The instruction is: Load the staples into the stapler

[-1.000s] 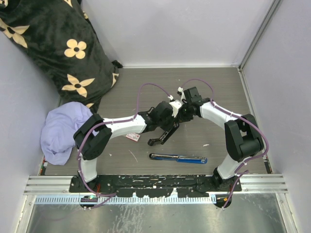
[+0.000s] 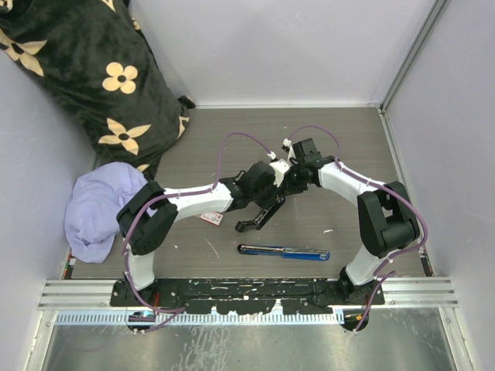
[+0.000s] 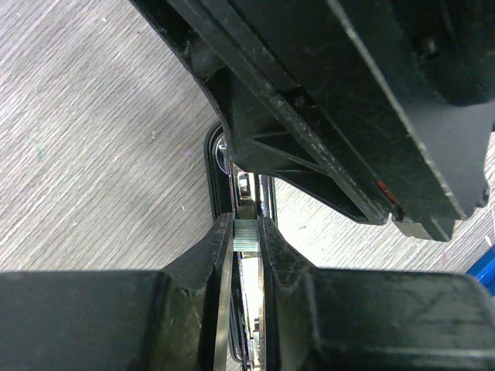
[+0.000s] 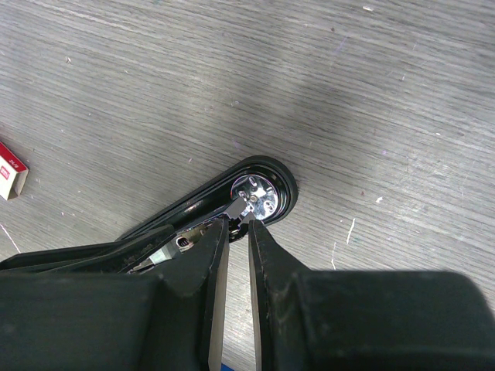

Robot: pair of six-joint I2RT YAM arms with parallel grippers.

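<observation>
An opened black stapler (image 2: 267,214) lies in the middle of the table, its metal channel showing in the left wrist view. Small and silvery, a staple strip (image 3: 246,236) is pinched over that channel by my left gripper, which is shut on it. At the stapler's far end, beside the round metal anvil plate (image 4: 257,197), my right gripper is shut on the front end of the stapler's metal part. Its fingers hide most of that grip. From above, both grippers meet over the stapler and cover its upper half.
A long blue-and-black tool (image 2: 284,253) lies in front of the stapler. The red and white box (image 2: 211,218) sits under the left forearm. Lilac cloth (image 2: 104,210) fills the left side. The table's right and back are mostly clear.
</observation>
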